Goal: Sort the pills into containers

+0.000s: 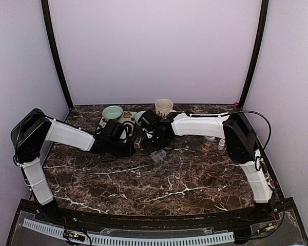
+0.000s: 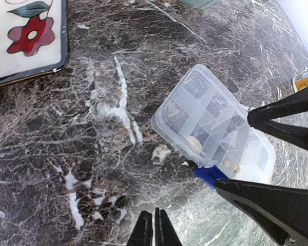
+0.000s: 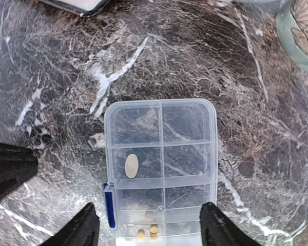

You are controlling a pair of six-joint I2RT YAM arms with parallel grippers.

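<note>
A clear compartment box [image 3: 163, 181] with a blue latch [image 3: 110, 206] lies on the dark marble table. One compartment shows a pale oval pill [image 3: 131, 165]; small tan pills [image 3: 153, 229] sit nearer its lower end in the right wrist view. My right gripper is parted, one finger at each long side of the box; contact cannot be told. From the left wrist view, its fingers [image 2: 269, 202] straddle the box [image 2: 205, 115] near the blue latch. My left gripper is shut beside the box, nothing showing between its tips.
Behind the grippers are a flowered tray [image 2: 28, 43], a pale green bowl [image 1: 112, 112] and a white cup [image 1: 164, 106]. An orange-and-white bottle [image 1: 208, 142] and a small white bottle [image 1: 222, 144] stand right. The front table is clear.
</note>
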